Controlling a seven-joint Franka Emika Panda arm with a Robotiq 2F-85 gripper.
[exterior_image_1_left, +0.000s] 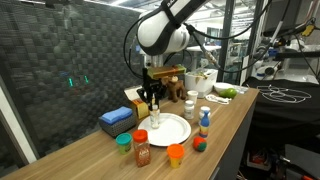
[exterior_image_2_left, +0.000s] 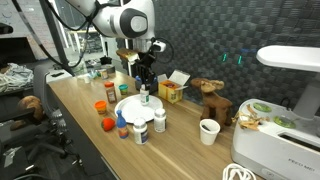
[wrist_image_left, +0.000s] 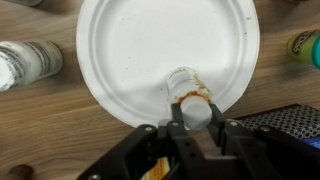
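Observation:
My gripper (exterior_image_1_left: 154, 104) is shut on the top of a small white bottle (exterior_image_1_left: 155, 119), which hangs upright below the fingers. The bottle is over the back left part of the white plate (exterior_image_1_left: 176, 131); whether its base touches cannot be told. Seen from above in the wrist view, the bottle's white cap (wrist_image_left: 196, 110) sits between the fingertips, inside the plate's near rim. In exterior view 2 the same bottle (exterior_image_2_left: 144, 98) appears against the plate (exterior_image_2_left: 128, 112).
Round the plate stand a green cup (exterior_image_1_left: 124, 142), a red-lidded jar (exterior_image_1_left: 142, 148), an orange cup (exterior_image_1_left: 176, 154), a red tomato (exterior_image_1_left: 200, 144), a blue bottle (exterior_image_1_left: 204, 124) and white bottles (exterior_image_2_left: 159, 121). A blue sponge-like block (exterior_image_1_left: 117, 115) lies at the back left. The table's front left is clear.

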